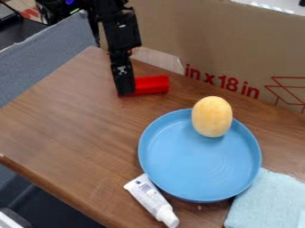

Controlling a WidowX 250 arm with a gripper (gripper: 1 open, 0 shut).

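Observation:
My black gripper [123,84] is lowered near the back left of the wooden table, at the left end of a red object [152,85] that lies flat there. The detail of its fingers is dark and partly overlapping the red object; the fingers look open. A yellow egg-shaped object [212,117] rests on a blue plate [186,167] at the right. A white tube [152,199] lies at the front, left of the plate.
A light blue cloth [270,203] lies at the front right. A cardboard wall [226,44] stands behind the table. The left and middle of the table [71,120] are otherwise clear.

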